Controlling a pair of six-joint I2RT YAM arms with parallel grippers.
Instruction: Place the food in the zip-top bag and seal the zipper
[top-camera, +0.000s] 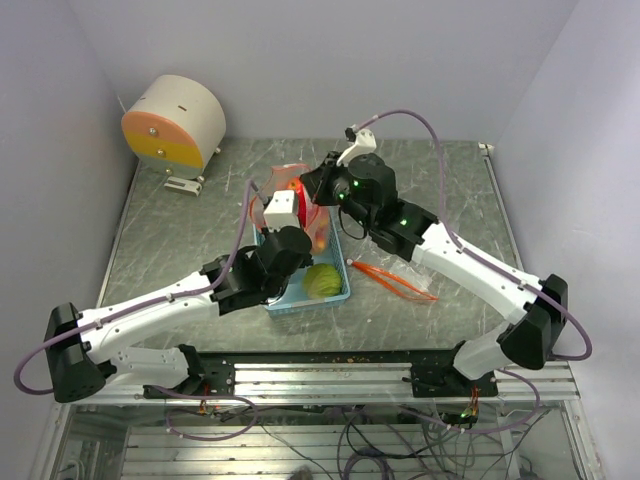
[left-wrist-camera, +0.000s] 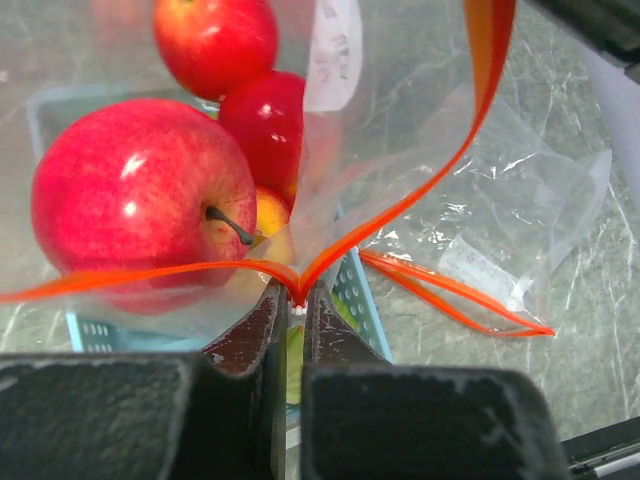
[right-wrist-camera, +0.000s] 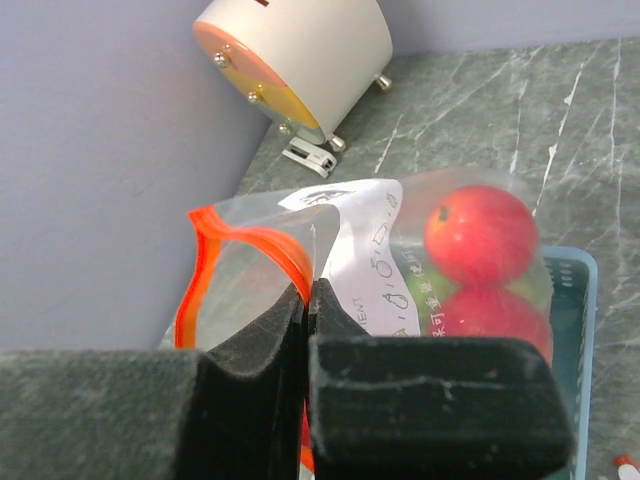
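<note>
A clear zip bag with orange zipper (left-wrist-camera: 405, 205) hangs over the blue basket (top-camera: 315, 300), holding red apples (left-wrist-camera: 140, 195) and a yellow fruit (left-wrist-camera: 272, 215). My left gripper is shut on the bag's zipper edge at the near side. My right gripper, in the right wrist view, is shut at another part of the bag's orange rim, with the bag's film around its tips. A green cabbage (top-camera: 322, 281) lies in the basket, outside the bag as seen from above.
A second empty zip bag (top-camera: 395, 280) lies flat right of the basket. A white cylindrical object (top-camera: 172, 125) with orange and yellow end stands at the back left, a small stapler-like item (right-wrist-camera: 309, 155) beside it. Bare table surrounds the basket except on its right, where the empty zip bag lies.
</note>
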